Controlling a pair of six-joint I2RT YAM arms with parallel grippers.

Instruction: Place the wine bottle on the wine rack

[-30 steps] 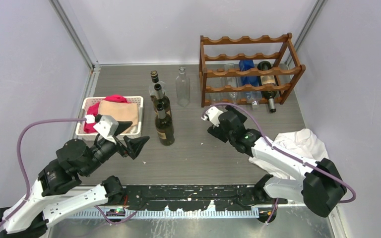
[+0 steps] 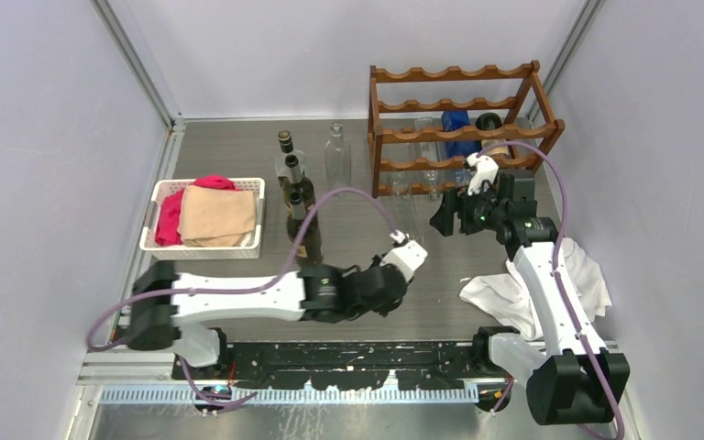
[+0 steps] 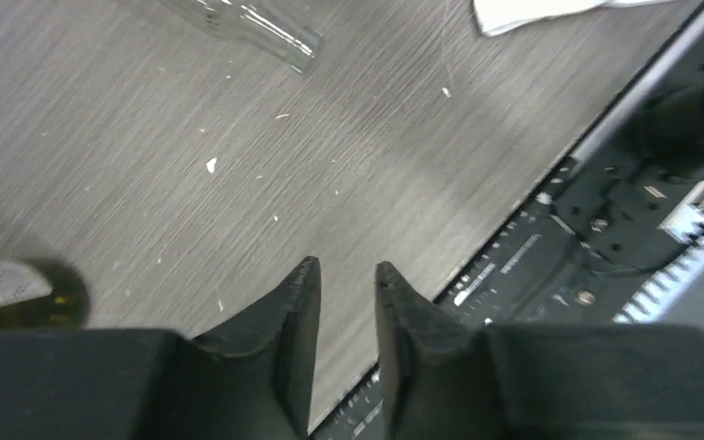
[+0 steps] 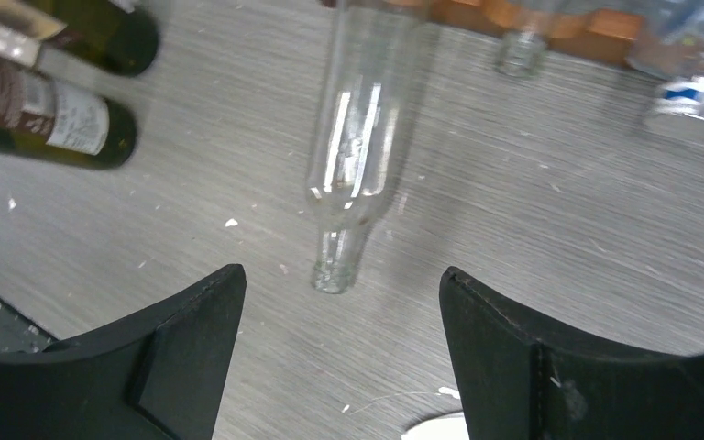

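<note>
A clear glass bottle [image 2: 405, 206] lies at the left end of the wooden wine rack [image 2: 467, 133], on its lower level. Its neck sticks out over the table toward the front. My right gripper is open, and this bottle [image 4: 357, 151] shows in its view with the neck end between the fingertips in the picture; I see no contact. Over the front middle of the table, my left gripper stands part open with nothing between its fingers. Two dark bottles [image 2: 307, 243] and two other clear bottles, one with a dark cap, stand upright left of the rack.
More bottles rest in the rack, among them a blue-labelled one [image 2: 458, 135] and a dark one [image 2: 489, 123]. A white basket [image 2: 261, 213] with folded cloths is at left. A white cloth [image 2: 500, 295] lies front right, behind the right arm. Bare table shows between the arms.
The left arm has swung right, from near the basket to the front middle. My right gripper has moved rightward along the rack's front, uncovering the clear bottle's neck.
</note>
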